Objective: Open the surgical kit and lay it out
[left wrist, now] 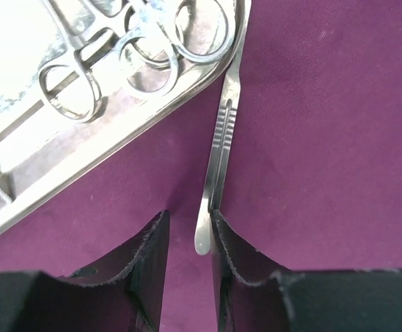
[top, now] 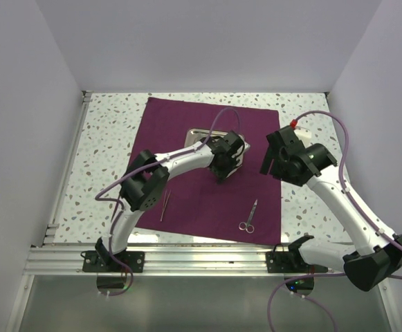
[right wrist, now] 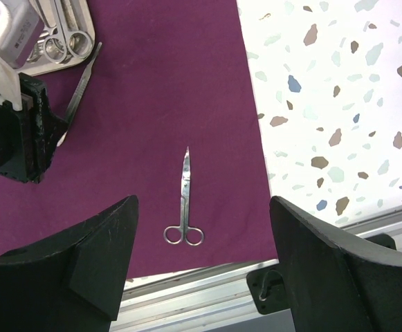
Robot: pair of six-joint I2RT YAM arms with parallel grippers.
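Observation:
A slim metal scalpel handle lies on the purple cloth, its far end against the edge of the metal tray. My left gripper is part open over the near end of that handle. The right-hand finger stands close against the handle; whether they touch I cannot tell. Several ring-handled instruments rest in the tray. Scissors lie alone on the cloth, seen between the widely parted fingers of my right gripper, which holds nothing. From above, thin tweezers show at the cloth's front left.
Purple cloth covers the middle of the speckled table. Its front centre, between tweezers and scissors, is clear. The left arm hides part of the tray from above. A metal rail runs along the front edge.

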